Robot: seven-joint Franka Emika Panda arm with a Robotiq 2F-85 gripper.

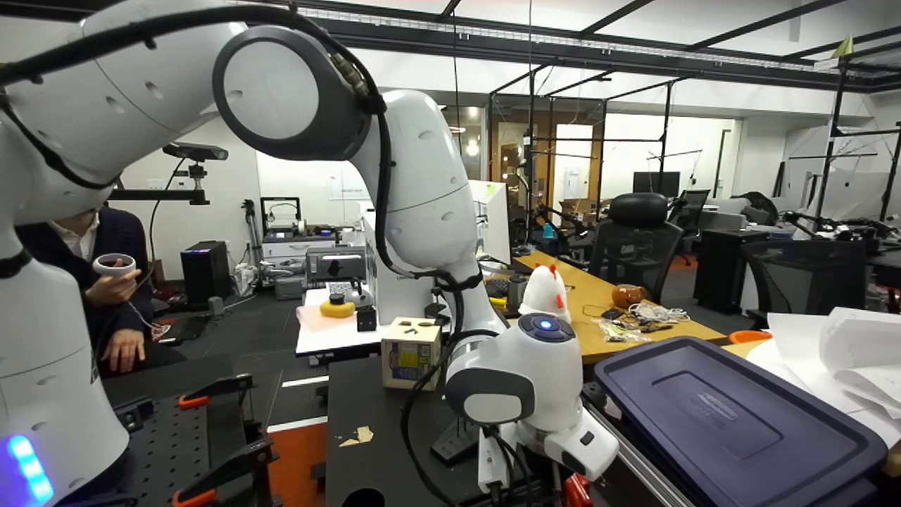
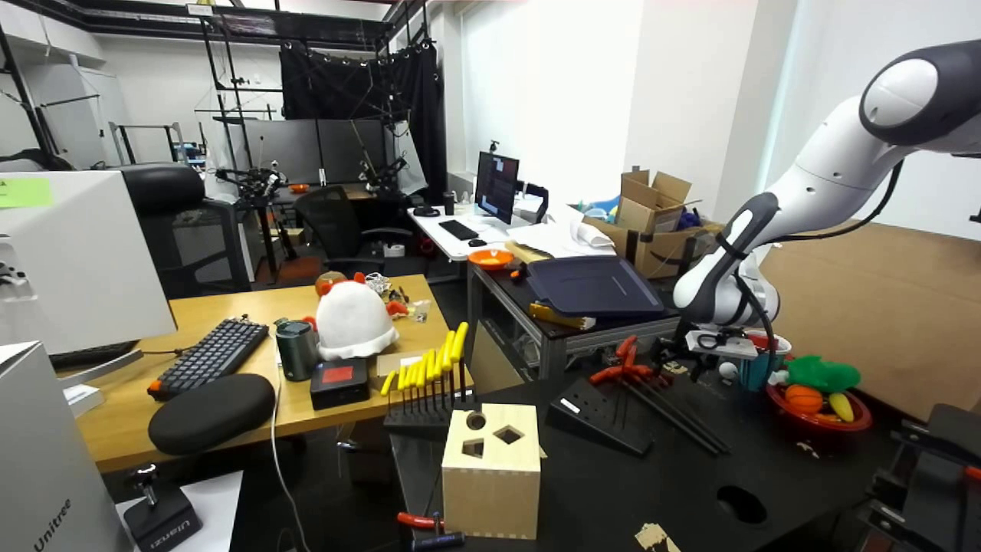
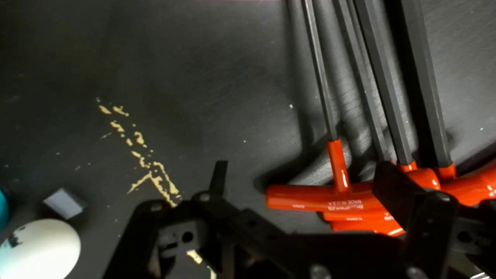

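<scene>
Red-handled hex keys (image 3: 321, 197) with long dark shafts lie on the black table, filling the right of the wrist view. My gripper is open low over the table. Its right finger (image 3: 395, 190) overlaps the red handles in that view, while the left finger (image 3: 218, 179) has bare table behind it; whether anything touches cannot be told. In exterior view 2 the red hex keys (image 2: 628, 368) are just left of the gripper (image 2: 706, 363). Exterior view 1 has the fingers hidden behind the arm.
A white ball (image 3: 42, 248) and a small grey block (image 3: 65, 203) sit left of the gripper in the wrist view. Close by stands a red bowl of toy food (image 2: 832, 418). A wooden shape box (image 2: 492, 478) and a black tool stand (image 2: 598, 414) occupy the table's nearer part.
</scene>
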